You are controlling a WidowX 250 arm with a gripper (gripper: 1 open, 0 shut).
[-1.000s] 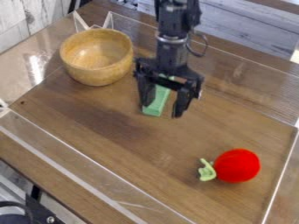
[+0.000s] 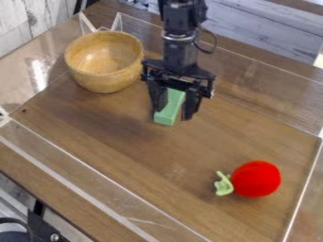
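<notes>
My gripper (image 2: 175, 95) is over the middle of the table, its fingers apart on either side of a green block (image 2: 169, 112) that lies on the wood. Whether the fingers touch the block I cannot tell. A tan bowl (image 2: 104, 59) sits at the back left, left of the gripper. A red tomato-like object (image 2: 256, 180) with a light green stem lies at the front right.
The wooden table (image 2: 127, 161) is clear in the front left and middle. Its raised edges run along the left and right, with a wall behind.
The gripper has risen slightly toward the back, and more of the green block shows between its fingers than about a second ago.
</notes>
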